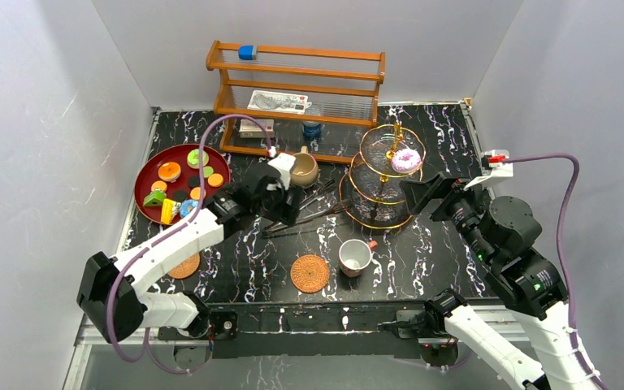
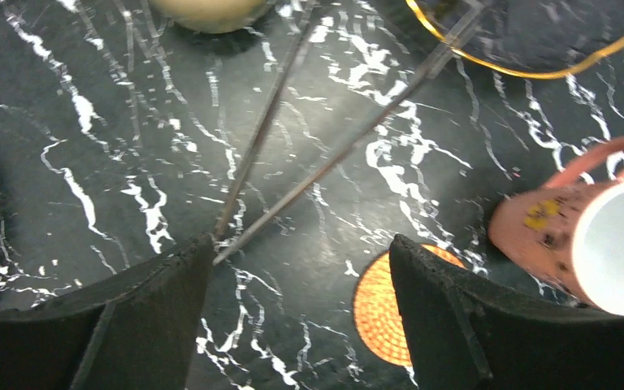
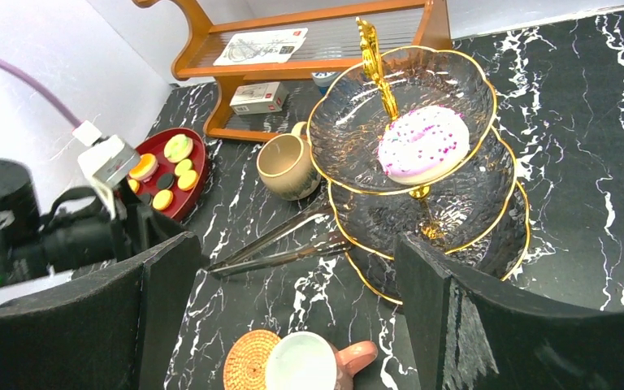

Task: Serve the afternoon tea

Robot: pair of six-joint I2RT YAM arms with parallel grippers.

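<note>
Metal tongs (image 1: 301,215) lie on the marble top between the beige mug (image 1: 304,169) and the gold-rimmed three-tier stand (image 1: 378,213), which holds a pink sprinkled donut (image 1: 405,160) on top. My left gripper (image 1: 280,203) hangs over the tongs' hinged end, open, nothing between its fingers. My right gripper (image 1: 422,195) stands open beside the stand, empty. A red plate (image 1: 142,175) at the left carries several pastries and cookies. A pink mug (image 1: 355,257) stands at the front, beside a woven coaster (image 1: 309,274).
A wooden rack (image 1: 296,69) with small boxes stands at the back. Another coaster (image 1: 184,264) lies at the front left, partly under my left arm. The marble top is clear at the front right.
</note>
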